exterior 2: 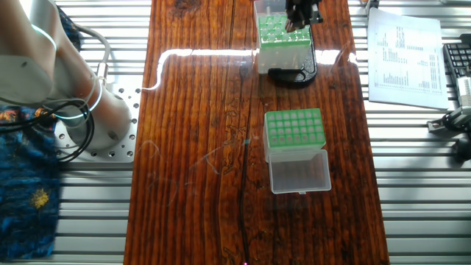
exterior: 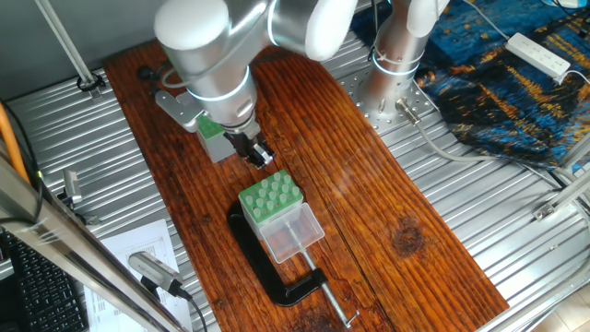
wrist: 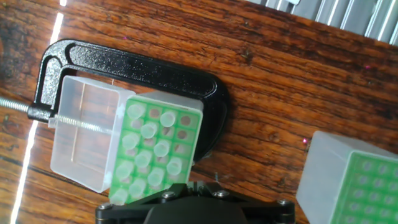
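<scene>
A green-topped rack [exterior: 272,195] with several translucent tubes or tips in its holes stands near the middle of the wooden table, its clear lid [exterior: 293,232] hinged open. The wrist view shows this rack [wrist: 158,146] with some holes filled and others bare. My gripper [exterior: 264,159] is in the air just behind it, towards the second rack. Its fingers [wrist: 191,186] appear shut at the bottom of the wrist view, and nothing shows between them. The second rack [exterior 2: 294,129] has a green grid with no tubes standing up from it, and its clear lid [exterior 2: 300,173] also lies open.
A black C-clamp [wrist: 143,70] lies around the filled rack's side, its threaded screw [wrist: 81,122] passing by the lid. My arm partly covers the second rack [exterior: 219,146] in exterior view 1. Bare wood [exterior: 378,212] extends on the robot-base side.
</scene>
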